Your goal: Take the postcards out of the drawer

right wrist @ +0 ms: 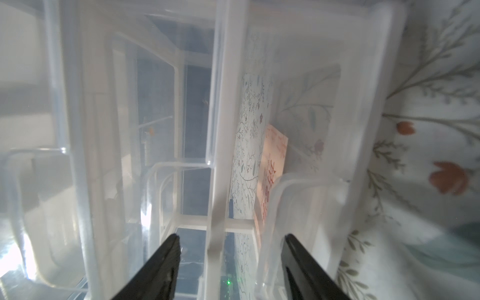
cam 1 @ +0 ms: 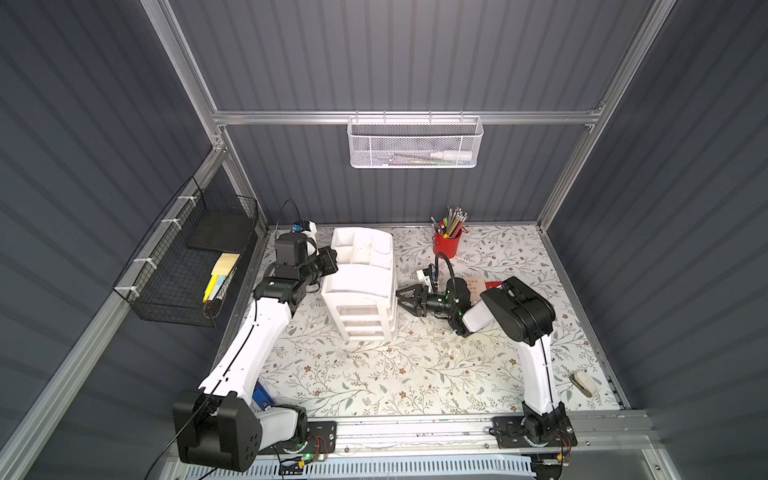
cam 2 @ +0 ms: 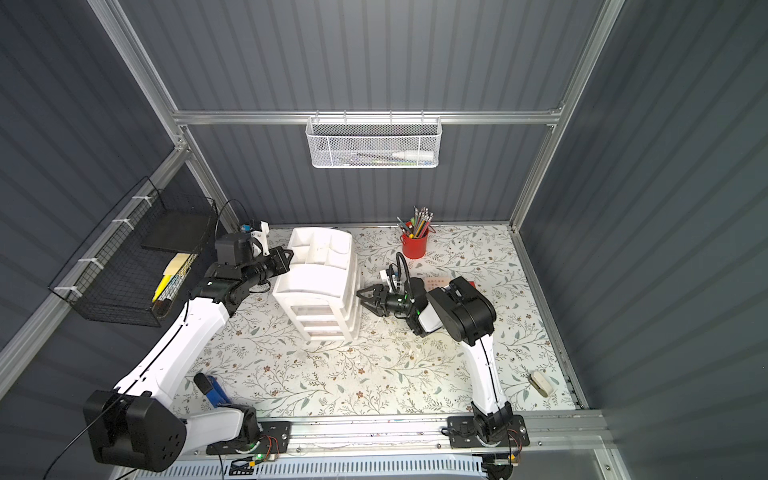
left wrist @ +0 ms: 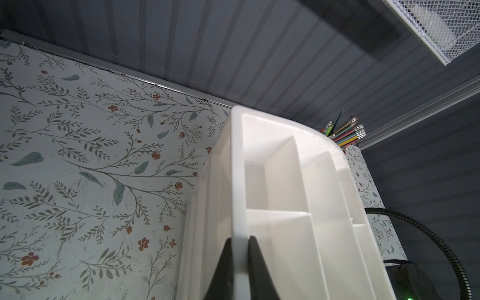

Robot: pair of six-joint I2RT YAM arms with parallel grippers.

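The white drawer cabinet (cam 1: 360, 281) stands on the table, with open compartments on top and clear drawers (right wrist: 220, 165). In the left wrist view, my left gripper is shut on the cabinet's thin top rim (left wrist: 239, 175), one finger on either side. My right gripper is at the cabinet's right side, partly open, with clear drawer edges in front of and between its fingers. A pinkish card (right wrist: 271, 165) with red marks shows through or in the clear plastic of the lowest drawer; I cannot tell whether it lies inside. No other postcard can be made out there.
A red pencil cup (cam 1: 446, 243) stands behind the right arm. On the table near that arm lies a pinkish card (cam 1: 475, 285). A black wire basket (cam 1: 172, 272) hangs at left, a white mesh basket (cam 1: 416, 150) at the back. The front of the table is clear except for a blue object at left and a small whitish one at right.
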